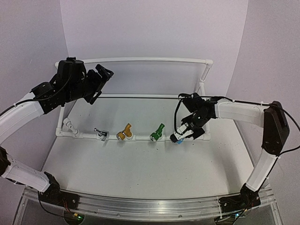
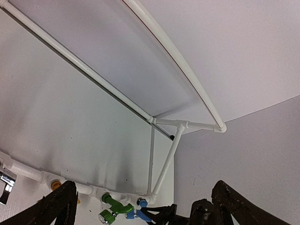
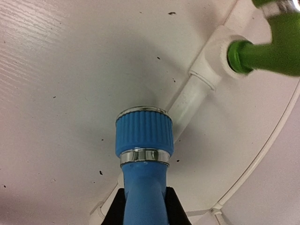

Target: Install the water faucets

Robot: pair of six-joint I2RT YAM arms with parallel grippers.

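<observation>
The blue faucet (image 3: pixel 144 136) fills the lower middle of the right wrist view, ribbed cap pointing away. My right gripper is shut on its body, with a black finger against each side. In the top view only a bit of blue (image 1: pixel 180 141) shows beneath that gripper. From the left wrist view, the blue faucet (image 2: pixel 131 214) is close to the white pipe (image 2: pixel 28 170); whether it is seated in a socket I cannot tell. Green (image 1: pixel 157 132), orange (image 1: pixel 124 132) and chrome (image 1: pixel 101 134) faucets stand on the pipe. My left gripper (image 1: pixel 101 85) hangs open and empty, high at the left.
An upper white rail (image 1: pixel 140 59) and a rear rail (image 1: pixel 140 96) frame the space behind the faucets. A white faucet-like fitting (image 1: pixel 70 125) is at the pipe's left end. The board (image 1: pixel 122 168) in front is clear.
</observation>
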